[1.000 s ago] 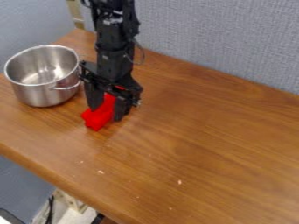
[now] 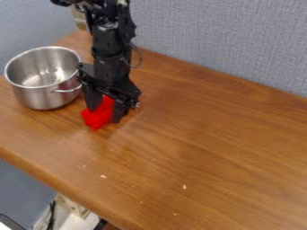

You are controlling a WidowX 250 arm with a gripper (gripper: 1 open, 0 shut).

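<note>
A red block [image 2: 99, 116] lies on the wooden table at left of centre, partly hidden by my black gripper [image 2: 110, 97], which is down over and around it. Whether the fingers are closed on the block cannot be made out. A steel pot [image 2: 43, 74] with side handles stands just left of the gripper, near the back left.
The wooden table [image 2: 210, 157] is bare across the middle and right. A grey wall [image 2: 228, 36] runs along the back. The table's edge shows at the lower left.
The arm and gripper have shifted slightly to the left, toward the pot. The red block looks almost unmoved.
</note>
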